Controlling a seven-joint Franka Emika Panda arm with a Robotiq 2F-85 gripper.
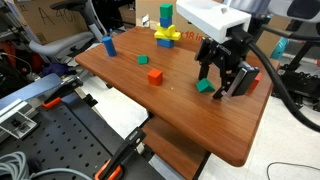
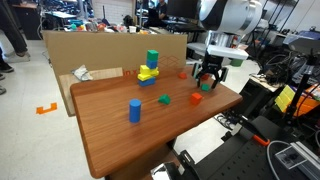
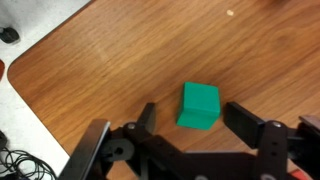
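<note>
A green block lies on the wooden table. My gripper is lowered around it, one finger on each side. From the wrist view, the green block sits between the parted fingertips, nearer the right one; the left one stands clear of it. The gripper is open, and whether the right fingertip touches the block is hard to tell.
Left of the arm lie an orange-red cube and a second green block. A stack of blue, yellow and green blocks stands at the back, with a blue cylinder farther left. The front of the table is bare.
</note>
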